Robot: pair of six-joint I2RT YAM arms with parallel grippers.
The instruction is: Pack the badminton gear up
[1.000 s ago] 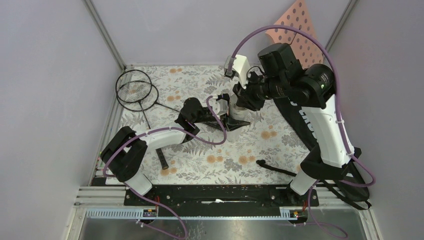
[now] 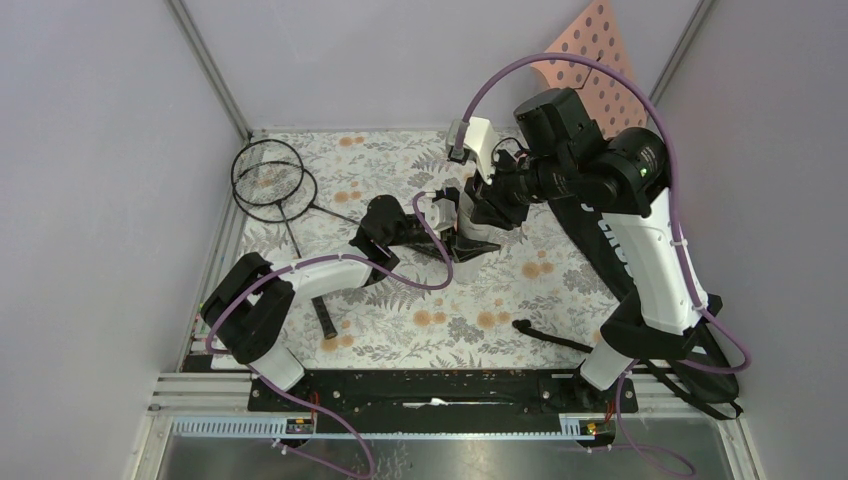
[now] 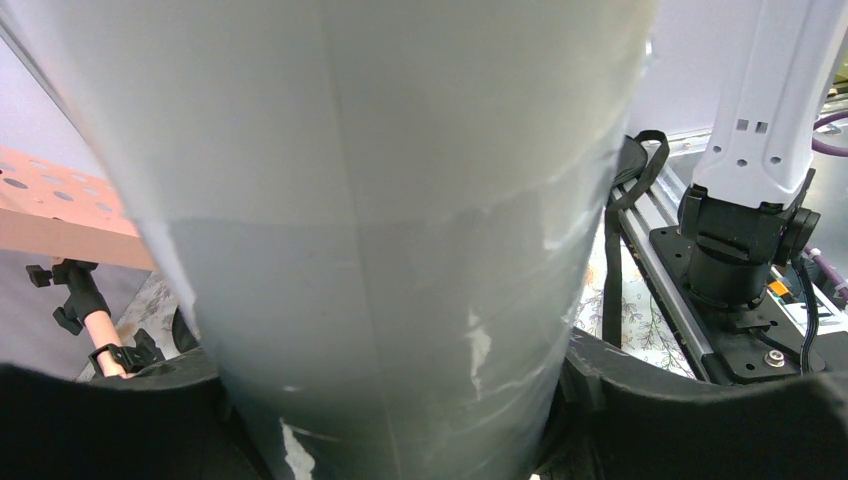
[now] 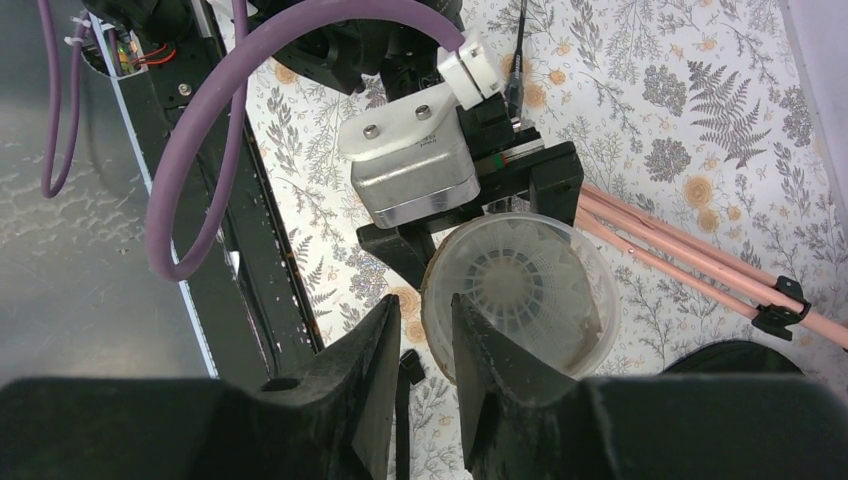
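A translucent tube (image 3: 390, 240) stands upright between the fingers of my left gripper (image 2: 476, 222), which is shut on it. In the right wrist view the tube's round mouth (image 4: 606, 300) faces up, with a pale shuttlecock (image 4: 505, 285) showing inside. My right gripper is directly above the tube, its fingers slightly apart with nothing visible between them. Two rackets lie overlapping at the left: racket heads (image 2: 236, 178) to the back, one black handle (image 2: 323, 318) toward the front. A long black bag (image 2: 590, 240) lies along the right side, partly behind my right arm.
A pink perforated board (image 2: 597, 45) stands at the back right on pink legs (image 4: 690, 255). A black strap (image 2: 545, 336) stretches across the front right of the cloth. The front middle of the flowered cloth (image 2: 440, 345) is clear.
My right gripper has come slightly toward the front over the tube's mouth during the last second. The left arm, rackets and bag have stayed put.
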